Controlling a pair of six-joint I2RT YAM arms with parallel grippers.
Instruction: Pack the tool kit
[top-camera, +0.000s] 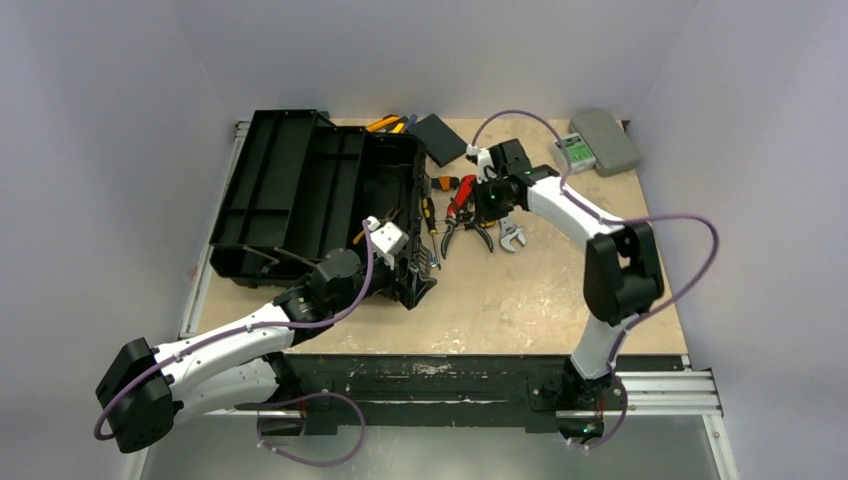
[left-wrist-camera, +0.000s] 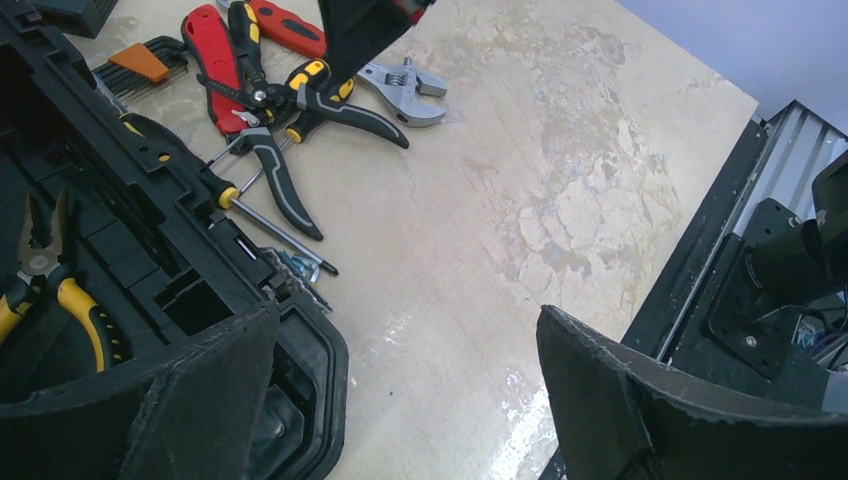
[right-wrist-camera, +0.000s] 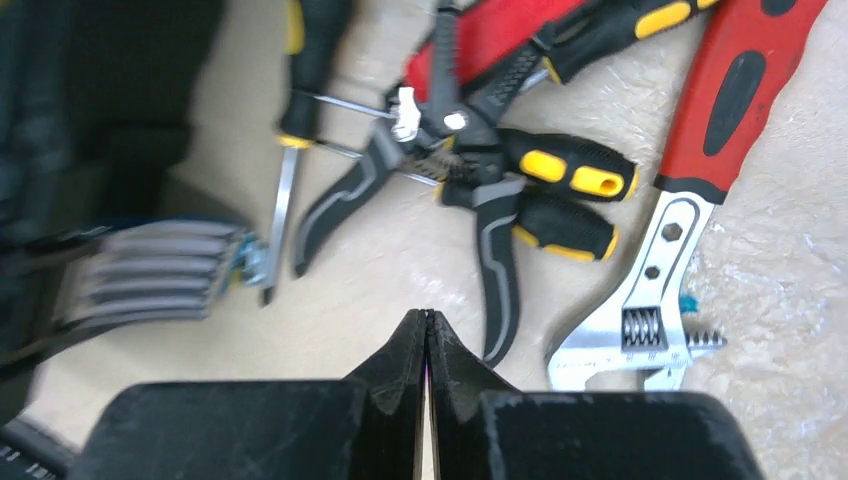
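Observation:
The black-handled wire stripper lies across several screwdrivers, its handles spread apart; the left wrist view also shows the stripper (left-wrist-camera: 275, 110) on the table. In the right wrist view my right gripper is shut, its fingertips meeting with nothing between them, just beside the stripper's right handle. A red-handled adjustable wrench (right-wrist-camera: 690, 200) lies to the right. The black toolbox (top-camera: 300, 190) fills the table's left side, with yellow-handled pliers (left-wrist-camera: 60, 270) inside. Over the toolbox's near corner, my left gripper stands open and empty.
A screwdriver (top-camera: 431, 225) lies along the toolbox wall, close to an orange-holder hex key set (top-camera: 445, 184). At the back right are a grey case (top-camera: 604, 140) and a green-labelled box (top-camera: 574, 153). The front middle of the table (top-camera: 510, 310) is bare.

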